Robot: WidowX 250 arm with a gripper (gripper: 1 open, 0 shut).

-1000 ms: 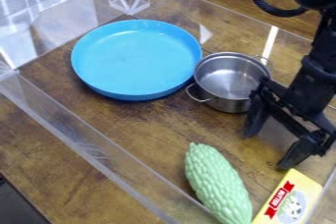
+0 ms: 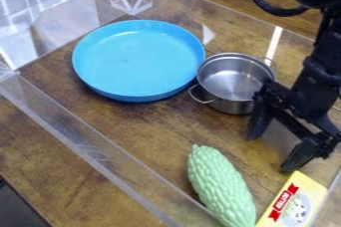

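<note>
My black gripper [image 2: 277, 129] hangs low on the right side, just right of a small steel pot [image 2: 229, 80] with wire handles. Its dark fingers reach down near the wooden floor of the clear-walled tray; whether they are open or shut is hard to make out. A blue plate [image 2: 138, 59] lies left of the pot. A pale green bumpy vegetable [image 2: 217, 183] lies at the front, and a yellow box with a red label [image 2: 292, 202] is at the front right, below the gripper.
Clear tray walls [image 2: 83, 161] surround the objects. Bare wooden floor shows in the middle and left of the tray. A window or tiled surface is at the back left.
</note>
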